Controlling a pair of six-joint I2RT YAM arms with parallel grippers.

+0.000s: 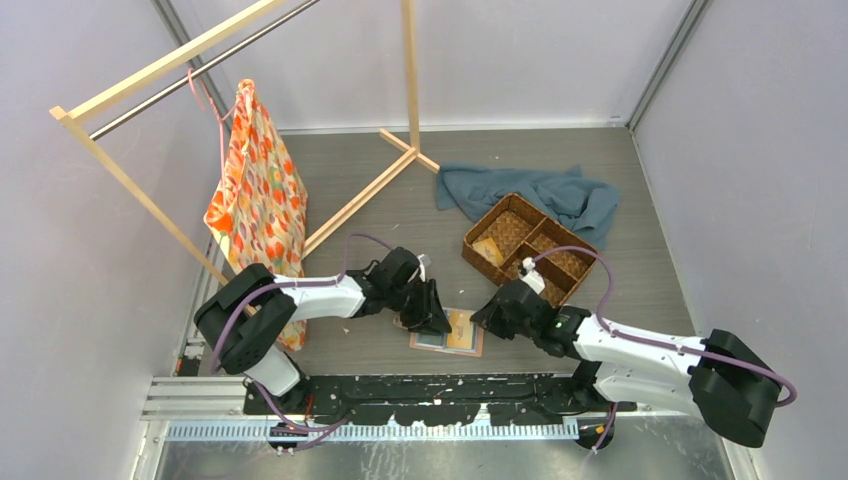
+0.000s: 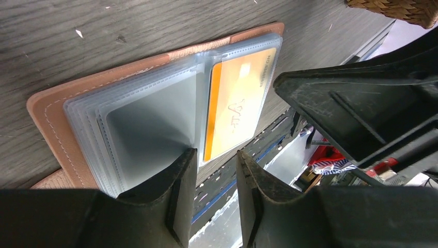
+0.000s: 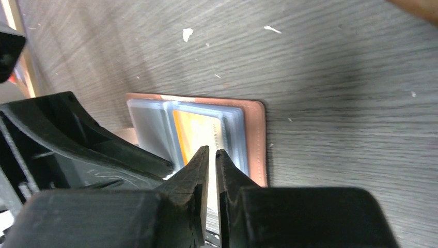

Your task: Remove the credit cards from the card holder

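Observation:
A tan leather card holder (image 1: 446, 340) with clear sleeves lies open on the table, an orange-striped card (image 2: 235, 101) in one sleeve. My left gripper (image 1: 434, 325) is over it, its fingertips a little apart at the sleeves in the left wrist view, nothing seen between them. My right gripper (image 1: 481, 322) is at the holder's right side. In the right wrist view its fingertips stand slightly apart over the card (image 3: 193, 129), with no card seen held between them.
A divided wicker basket (image 1: 475, 257) stands behind my right arm, a blue cloth (image 1: 560, 195) beyond it. A wooden rack (image 1: 365, 195) with a hanging orange-patterned fabric (image 1: 255, 200) stands at the left. Grey table is free behind the holder.

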